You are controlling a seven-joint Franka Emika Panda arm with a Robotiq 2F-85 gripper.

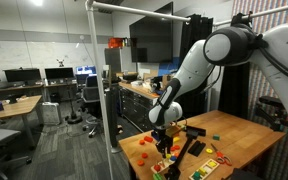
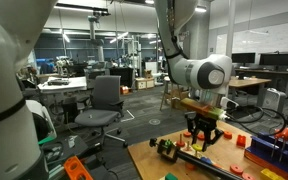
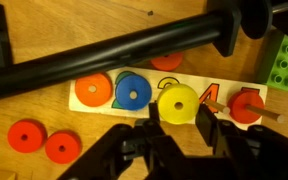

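Observation:
In the wrist view, my gripper is shut on a yellow disc (image 3: 178,103) with a hole at its centre, one finger at each side. The disc is over a pale wooden board (image 3: 216,87) with printed numbers, though its height above the board is unclear. On that board are an orange disc (image 3: 94,90), a blue disc (image 3: 133,92) and a red disc (image 3: 246,107). A thin wooden peg (image 3: 218,106) shows to the right of the yellow disc. From outside, the gripper (image 1: 167,148) is low over the table, too small for detail.
A long black bar (image 3: 94,62) crosses beside the board. Two loose red discs (image 3: 26,136) lie on the wooden table, and another red disc (image 3: 167,61) is partly under the bar. A green block (image 3: 283,62) is at the right. Exterior view 1 shows clear tabletop (image 1: 246,135) at the right.

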